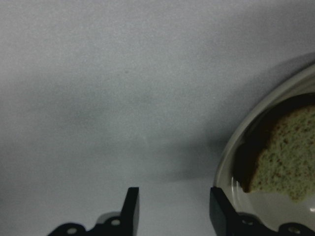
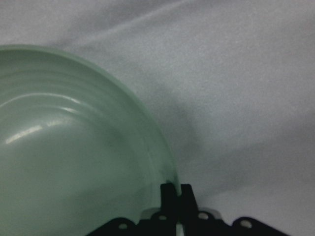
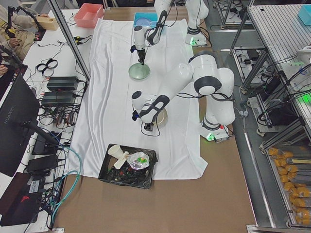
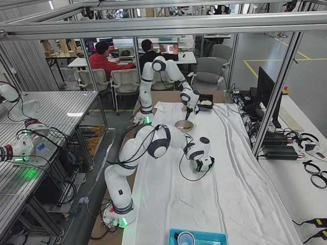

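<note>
A beige plate (image 4: 184, 125) holds a slice of bread (image 1: 283, 152) with a brown crust. My left gripper is open just above the cloth at that plate's rim, the bread off to one side of its fingers. A green plate (image 3: 139, 71) lies farther along the white cloth (image 3: 112, 111). My right gripper is at this plate's rim, its two fingertips close together, apparently pinching the rim; how much of the rim lies between them is hard to see.
A black tray (image 3: 126, 179) with cups and crumpled waste sits at one end of the cloth. A blue tray (image 4: 196, 235) with a cup is at the other end. The cloth between is mostly clear.
</note>
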